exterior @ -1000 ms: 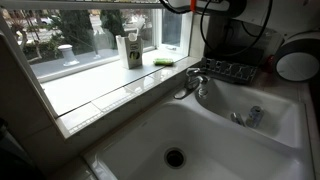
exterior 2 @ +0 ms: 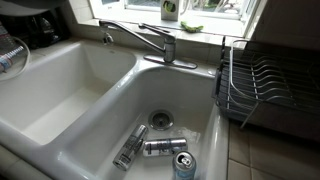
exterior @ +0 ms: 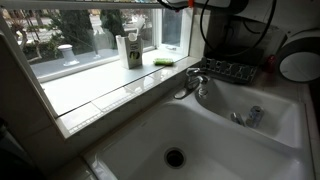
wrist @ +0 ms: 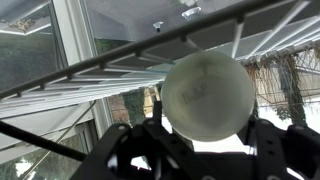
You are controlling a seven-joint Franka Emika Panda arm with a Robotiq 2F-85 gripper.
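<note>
In the wrist view, a pale round cup-like object (wrist: 208, 96) sits between the dark fingers of my gripper, its circular face toward the camera. Whether the fingers press on it is not clear. Right above it runs a white wire rack (wrist: 120, 75), whose front bar passes close to the object's upper edge. Neither exterior view shows the gripper; only part of the arm (exterior: 262, 10) appears at the top right of exterior view 1.
Several cans, including an upright one (exterior 2: 184, 164), are in one basin of the white double sink (exterior 2: 75, 145). The faucet (exterior 2: 168, 46) stands behind it. A dish rack (exterior 2: 265, 85) occupies the right counter. A carton (exterior: 130, 50) and a green item (exterior: 164, 61) rest on the windowsill.
The arm at the top right of exterior view 1 has shifted slightly. The sink and windowsill items look unchanged.
</note>
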